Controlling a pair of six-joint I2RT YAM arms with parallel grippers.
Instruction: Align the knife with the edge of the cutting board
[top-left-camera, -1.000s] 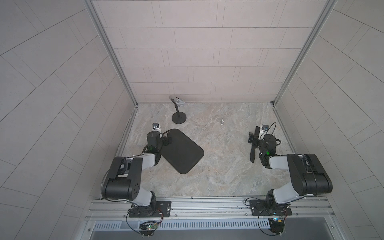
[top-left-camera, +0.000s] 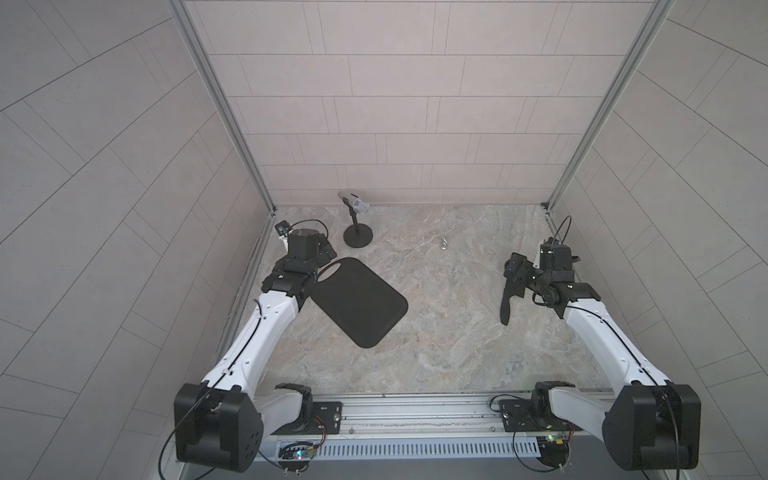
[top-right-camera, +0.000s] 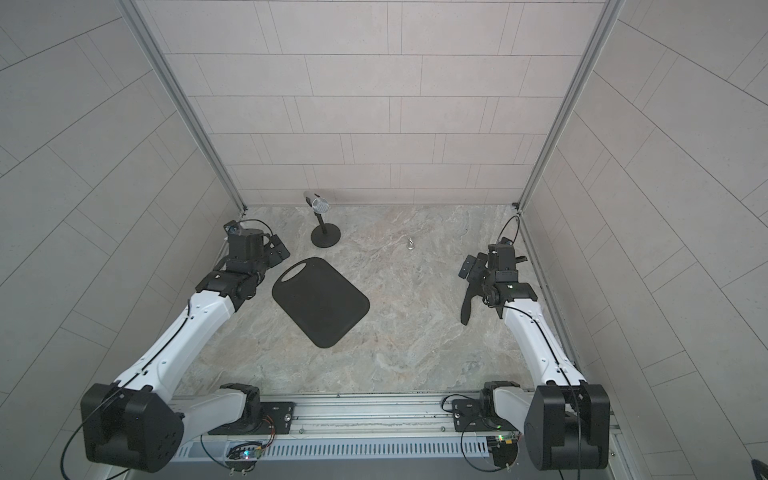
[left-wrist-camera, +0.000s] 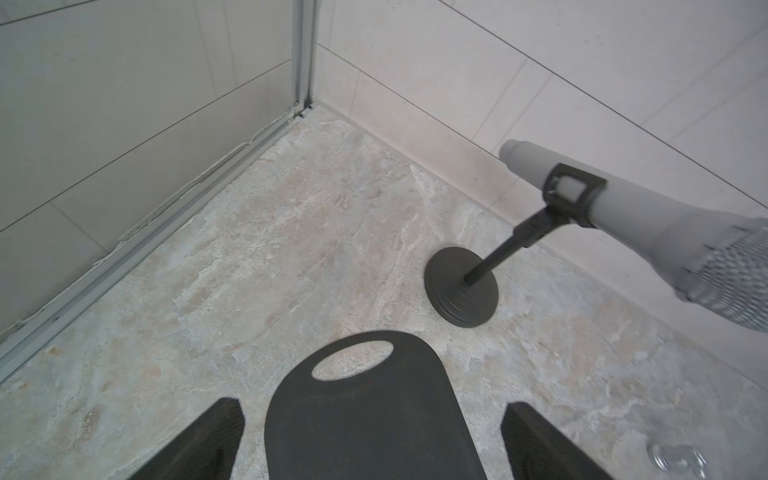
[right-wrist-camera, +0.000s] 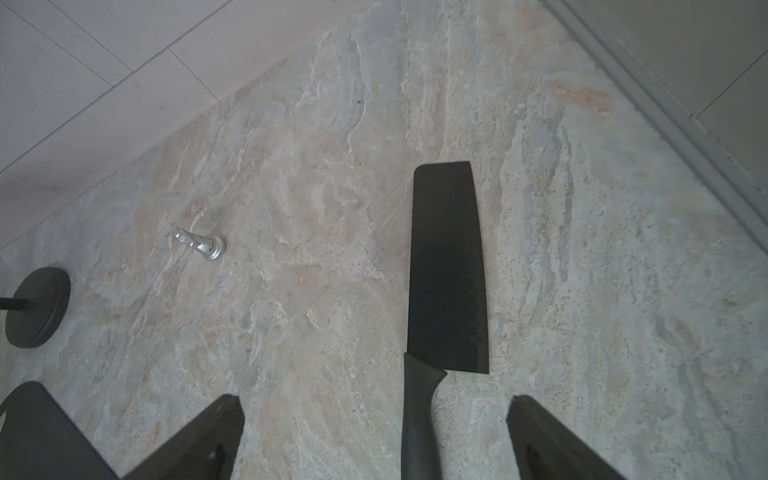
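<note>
The black cutting board lies flat and slanted left of the table's middle, its oval handle hole toward the back left. Far off on the right side rests the black knife, flat, blade toward the back wall and handle toward the front; the board and knife are well apart. My left gripper is open above the board's handle end, holding nothing. Over the knife is my right gripper, also open, with the knife's handle below and between its spread fingers. In the top left view that arm hides part of the blade.
A grey microphone on a black round stand rises behind the board. A small silver chess-like piece stands near the back middle. Open table lies between board and knife. Walls close in the left, right and back.
Both arms have moved up over the last second. The right gripper shifted right and back. The board and knife have not moved.
</note>
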